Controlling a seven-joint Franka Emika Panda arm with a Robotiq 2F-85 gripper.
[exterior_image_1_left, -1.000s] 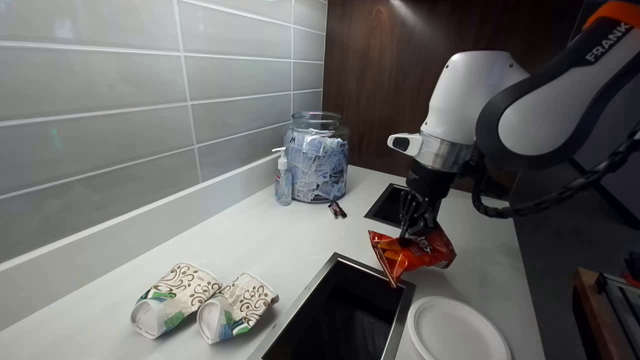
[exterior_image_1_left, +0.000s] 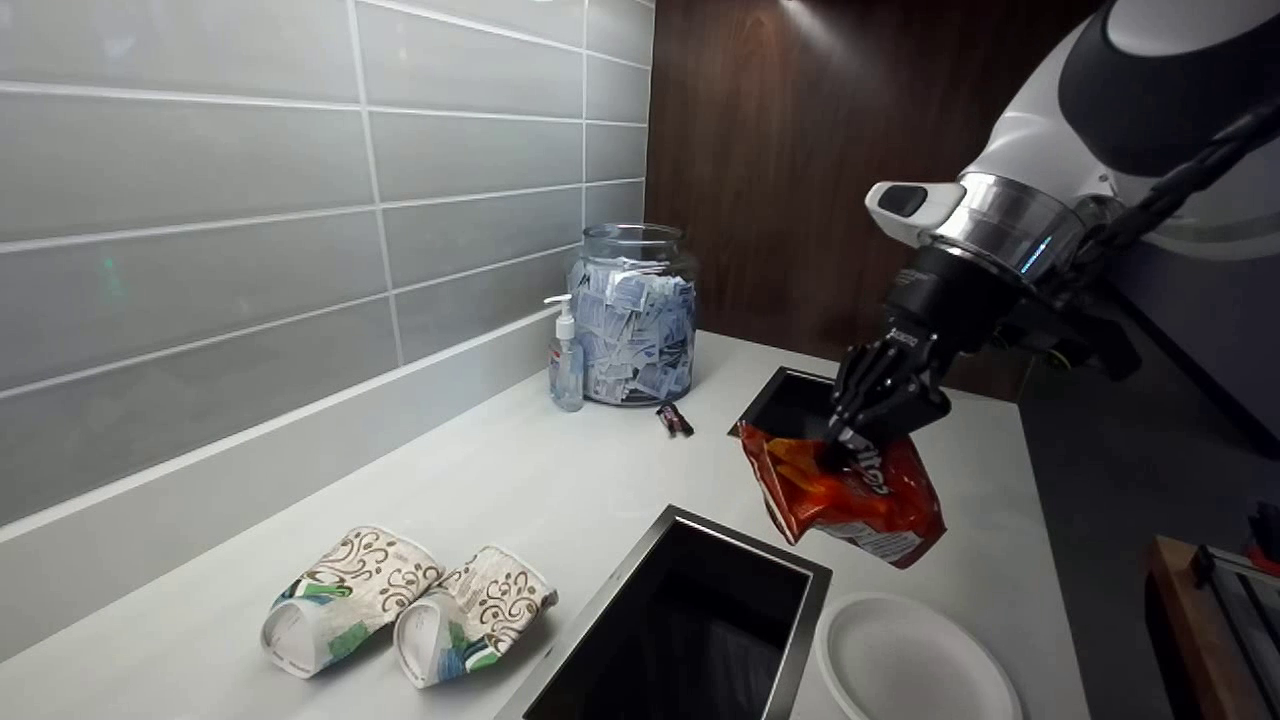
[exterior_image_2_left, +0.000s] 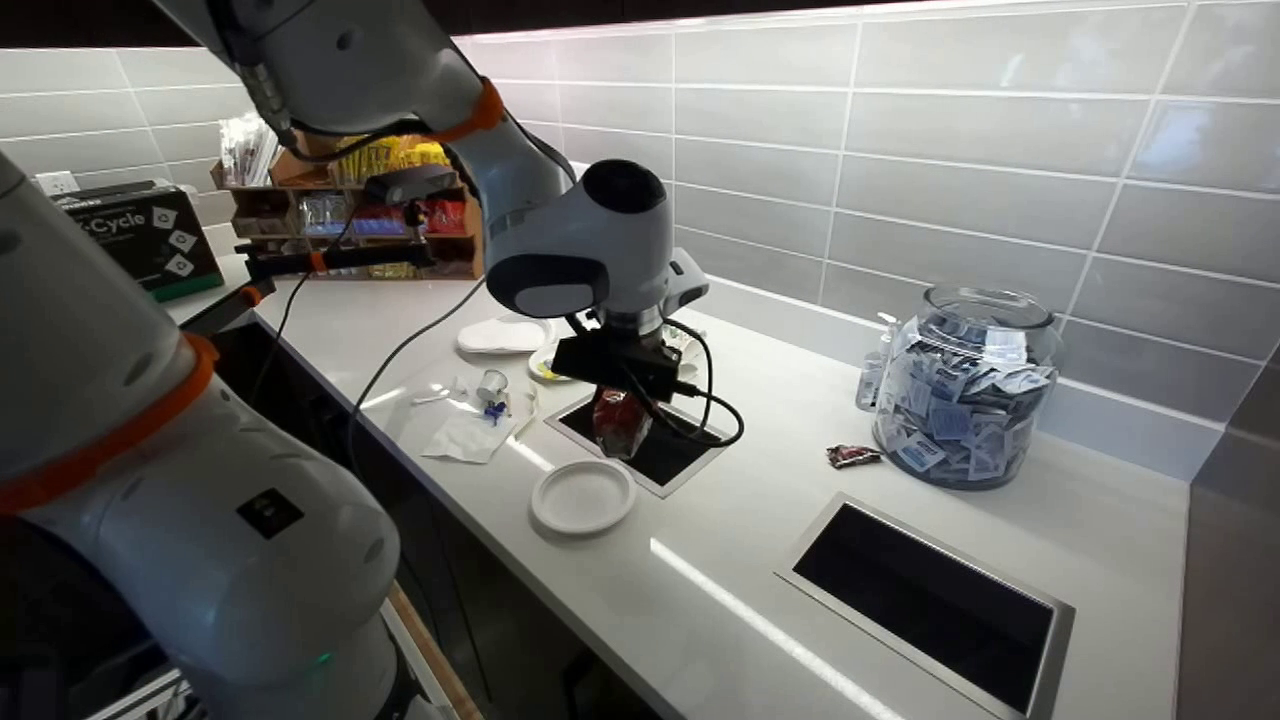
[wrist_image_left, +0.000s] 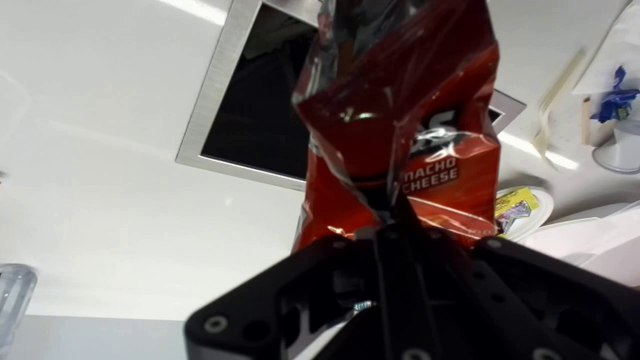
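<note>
A red chip bag (exterior_image_1_left: 882, 502), crumpled and marked nacho cheese, hangs in the air from my gripper (exterior_image_1_left: 836, 454). In the wrist view the black fingers are closed together on a pinched fold of the bag (wrist_image_left: 459, 186). Below and beside it in exterior view 1 is the nearer dark rectangular opening (exterior_image_1_left: 690, 612) with a metal rim. From exterior view 2 the bag (exterior_image_2_left: 620, 422) appears in front of that opening, partly hidden by the gripper and its cables.
A white plate (exterior_image_1_left: 918, 660) lies beside the opening. Two crumpled paper cups (exterior_image_1_left: 348, 594) rest left of it. A second opening (exterior_image_2_left: 924, 600), a small wrapper (exterior_image_2_left: 853, 456), a pump bottle (exterior_image_1_left: 566, 366) and a big jar of packets (exterior_image_1_left: 633, 324) are farther along the counter.
The arm has lifted and tilted, carrying the chip bag up and slightly toward the camera. Cups, plate, jar and wrapper stay where they were.
</note>
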